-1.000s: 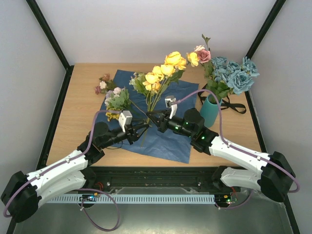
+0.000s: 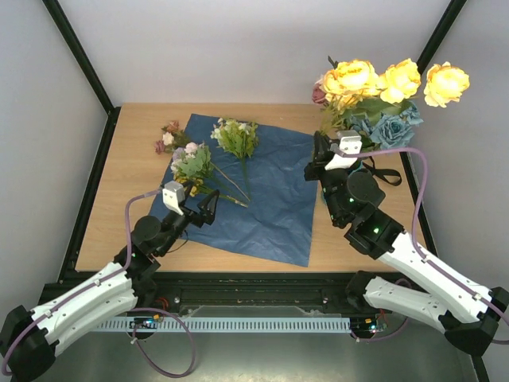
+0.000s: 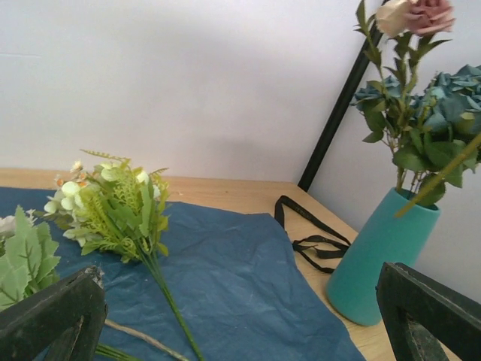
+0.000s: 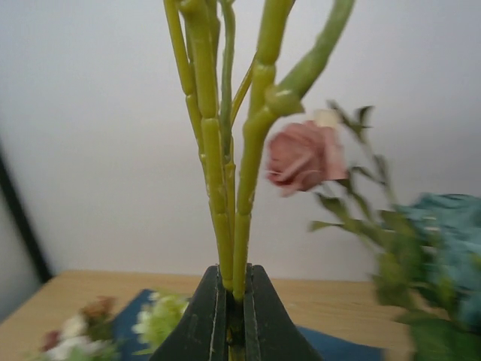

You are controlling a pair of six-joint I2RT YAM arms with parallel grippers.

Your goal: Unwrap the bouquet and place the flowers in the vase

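The yellow flowers [image 2: 354, 79] are lifted at the upper right in the top view. Their stems [image 4: 229, 188] stand upright in the right wrist view, and my right gripper is shut on them. The teal vase [image 3: 383, 259] holds blue flowers [image 3: 451, 105] and a pink rose [image 3: 430, 15]; from above, the right arm and flowers mostly cover it. A yellow stem [image 3: 443, 177] crosses in front of the vase's mouth in the left wrist view; I cannot tell how far apart they are. Over the cloth, my left gripper stands open and empty.
White-green flowers [image 2: 236, 137], a mixed bunch [image 2: 192, 163] and small pink flowers [image 2: 169, 137] lie at the left and back. A black strap [image 3: 312, 241] lies by the vase. The blue cloth [image 2: 278, 207] is bare at its right side.
My right gripper has carried the yellow flowers right, away from the left gripper to the vase area. The left gripper has opened off the stem and drawn back left.
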